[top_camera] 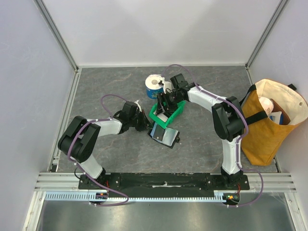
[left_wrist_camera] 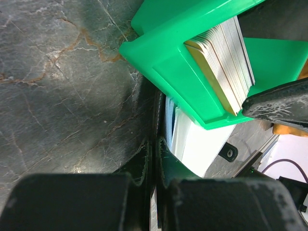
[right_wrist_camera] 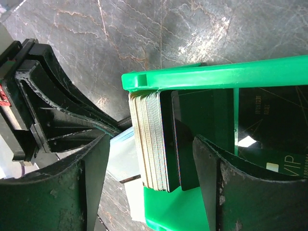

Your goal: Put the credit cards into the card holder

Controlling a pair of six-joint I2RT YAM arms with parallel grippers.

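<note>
A green tray (top_camera: 175, 113) holds a stack of cards (right_wrist_camera: 151, 139), standing on edge at one end. More dark cards (right_wrist_camera: 272, 125) lie further along inside it. Over the tray, my right gripper is part open, one finger on each side of the stack's end, with gaps between the fingers and the cards. The open card holder (top_camera: 167, 136), black with pale pockets, lies against the tray's near side. My left gripper is shut on the holder's black edge. In the left wrist view, the tray overhangs part of the holder (left_wrist_camera: 202, 147).
Behind the tray stands a blue-and-white paper roll (top_camera: 154, 86). A tan bag (top_camera: 263, 130) with items inside is at the far right. Bare grey table (top_camera: 130, 154) surrounds the holder in front. My two grippers are close together.
</note>
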